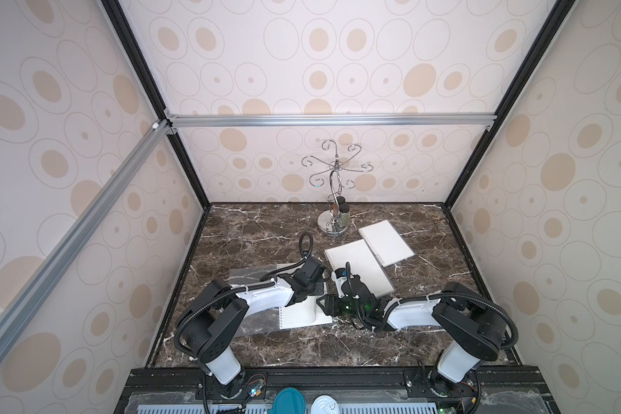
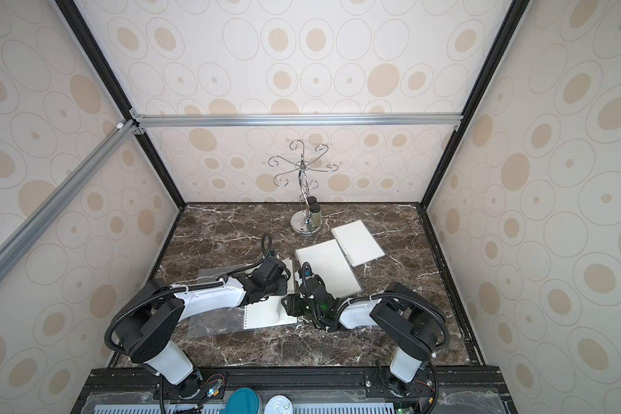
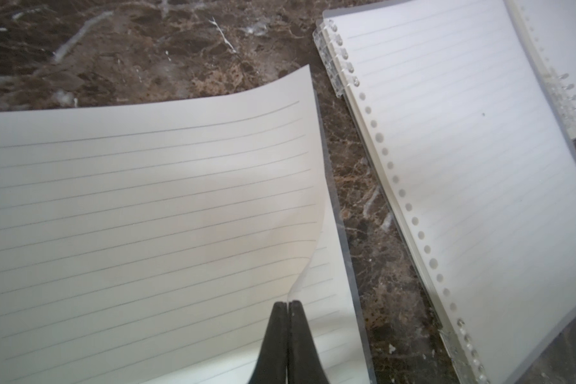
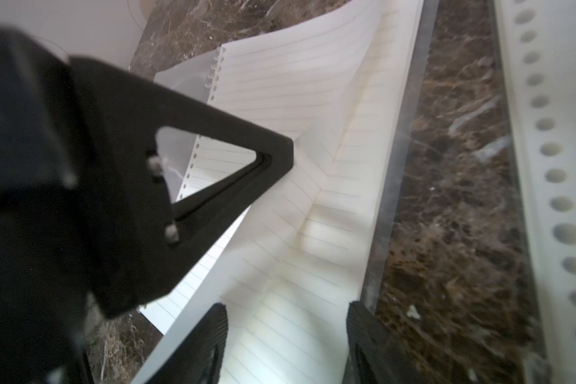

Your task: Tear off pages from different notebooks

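Note:
A lined page [image 3: 160,211] of the left notebook [image 1: 300,318] is lifted along its right edge, its spiral binding on the left. In the left wrist view, my left gripper is shut on that edge. From the right, my right gripper has its fingers apart, one on each side of the raised page edge and the sheet beneath, in the right wrist view. A second notebook [image 2: 327,265] lies open just right of it, with a third notebook [image 2: 357,243] behind that one.
A chrome stand [image 1: 332,223] with curled arms stands at the back, a dark jar [image 1: 343,214] beside its base. Bare marble counter [image 1: 255,231] lies at the back left and along the front edge.

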